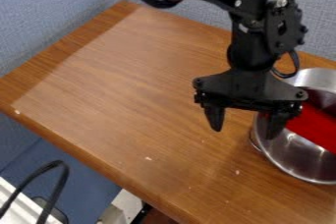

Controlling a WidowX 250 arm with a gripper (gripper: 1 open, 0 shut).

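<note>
My black gripper (pixel 243 121) hangs open over the left side of a steel bowl (pixel 300 160), its two fingers pointing down, with nothing seen between them. The right finger is at the bowl's left rim. A red item (pixel 315 126) lies in the bowl, partly hidden by the gripper and cut off at the right edge of the view.
The wooden table (pixel 132 100) is bare across its left and middle. Its left edge runs diagonally, with blue floor, black cables (pixel 53 188) and white objects beyond it at the lower left.
</note>
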